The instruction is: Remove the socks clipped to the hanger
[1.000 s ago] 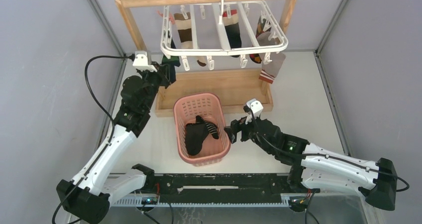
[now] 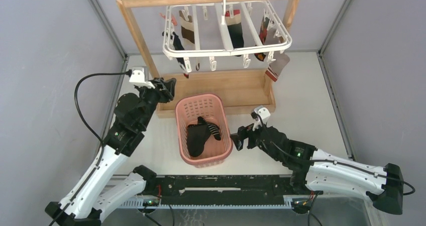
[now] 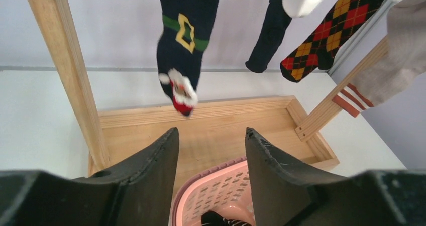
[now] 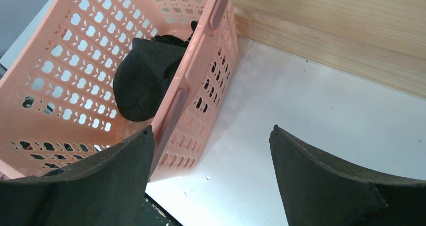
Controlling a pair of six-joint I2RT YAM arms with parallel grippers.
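The white clip hanger (image 2: 228, 51) hangs from the wooden rack with several socks on it. At its left hangs a navy sock with a green band and a Santa toe (image 3: 185, 40). A brown-and-cream sock (image 2: 187, 30), a dark sock with a red top (image 2: 234, 30), an argyle sock (image 3: 321, 40) and a grey sock with striped cuff (image 2: 278, 65) hang farther along. My left gripper is open and empty, below and in front of the Santa sock. At the basket's right rim my right gripper stands open, its left finger close against the rim.
A pink basket (image 2: 179, 130) stands on the white table, holding black socks (image 2: 197, 138). Behind it lies the rack's wooden base (image 2: 241, 85). The rack's left post (image 3: 63, 70) rises close beside the left gripper. Bare table lies to the basket's right.
A second ago the left gripper was up at the navy sock; now it is farther to the front. The sock swings, and the hanger sways. The right gripper shifted slightly right.
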